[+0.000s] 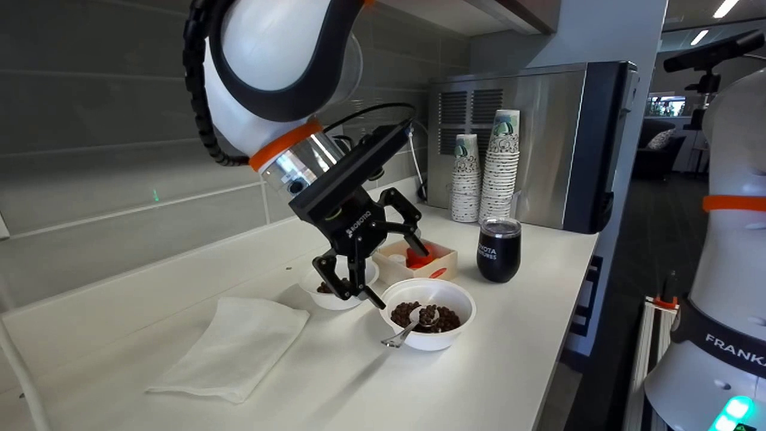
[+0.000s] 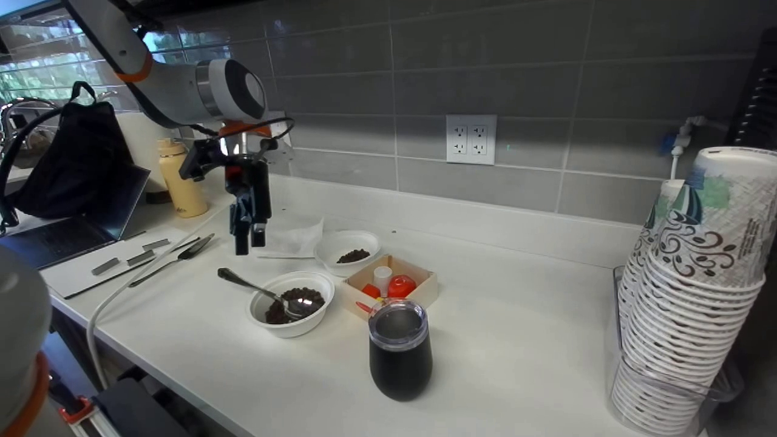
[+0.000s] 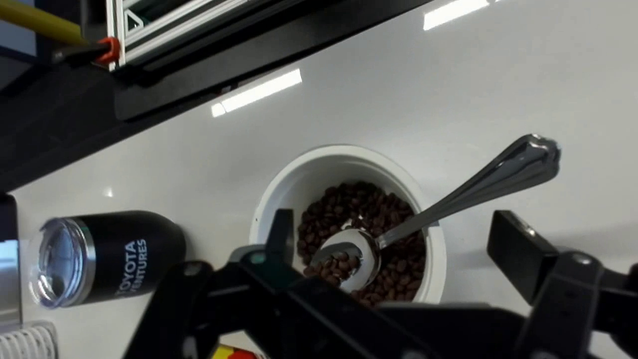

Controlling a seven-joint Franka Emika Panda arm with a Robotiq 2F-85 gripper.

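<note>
My gripper [image 1: 395,270] is open and empty, its fingers wide apart above the counter. In the wrist view, a white bowl [image 3: 281,176] of dark brown beans lies below and between the two fingers. A metal spoon [image 3: 460,194] rests in that bowl; its scoop holds some beans and its handle leans out over the rim toward one finger [image 3: 520,251]. A second white bowl [image 2: 368,240] with fewer beans stands nearer the wall. Part of this second bowl is hidden behind my gripper in exterior view 1.
A wooden box [image 2: 430,287] with red items stands beside the bowls. The black tumbler [image 1: 499,251] is close by, and stacked paper cups [image 1: 500,172] stand farther back. A white cloth [image 1: 237,345] lies on the counter [image 1: 445,388], whose front part is clear.
</note>
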